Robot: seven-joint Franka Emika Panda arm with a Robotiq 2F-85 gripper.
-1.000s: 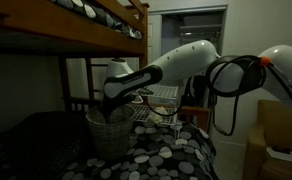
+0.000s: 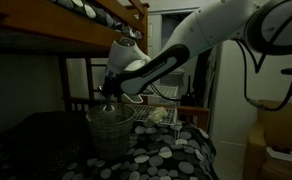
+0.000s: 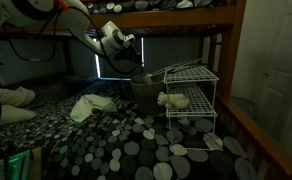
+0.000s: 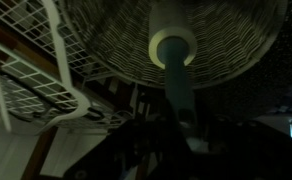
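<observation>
A pale bottle-like object (image 4: 170, 28) with a blue-green neck (image 4: 176, 70) extends from my gripper in the wrist view, and the gripper is shut on that neck end. Behind it shows the inside of the woven basket (image 4: 231, 45). In exterior view 1 the basket (image 2: 110, 138) stands on the dotted bedspread, and my gripper (image 2: 110, 92) points down over its mouth. A light shape there may be the held object; the dim light hides its exact outline. Exterior view 2 shows the same basket (image 3: 146, 97) below the arm's end.
Beside the basket stands a white wire rack (image 3: 191, 74), with a pale bundle (image 3: 173, 100) near its shelf. A white cloth (image 3: 91, 108) lies on the bedspread. The upper bunk (image 2: 61, 25) overhangs the arm. Open bedspread (image 3: 116, 155) spreads in front.
The arm's end has risen above the basket over the last second. The basket and rack have stayed in place.
</observation>
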